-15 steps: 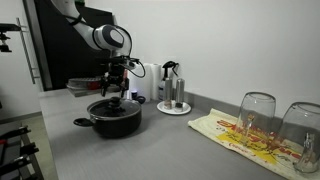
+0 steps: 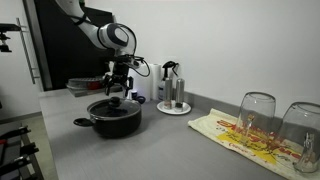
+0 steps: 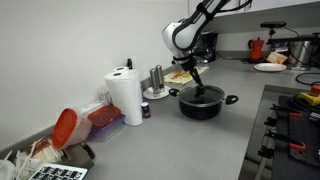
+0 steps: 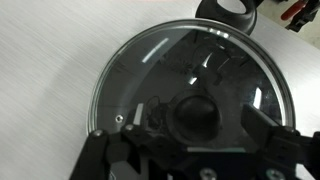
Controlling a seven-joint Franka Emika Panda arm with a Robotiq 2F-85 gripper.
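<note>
A black pot (image 2: 118, 124) with two side handles stands on the grey table, covered by a glass lid (image 4: 140, 70) with a shiny metal rim. At the lid's middle is a round black knob (image 4: 197, 117). My gripper (image 2: 120, 85) hangs low over the pot, pointing down. In the wrist view its open fingers reach in from the bottom, to either side of the knob. Exterior view 2 shows the gripper near the knob, but I cannot tell whether it touches. One pot handle (image 4: 232, 12) shows at the wrist view's top.
Behind the pot stand a plate (image 2: 174, 108) with tall grinders and a paper towel roll (image 3: 124, 95). Two upturned glass jars (image 2: 256, 115) sit near a yellow patterned cloth (image 2: 215, 126) at the right. Plastic food containers with red lids stand by the wall. The front table is clear.
My arm and gripper have shifted slightly to the right above the pot in exterior view 1. Pot and lid stay where they were.
</note>
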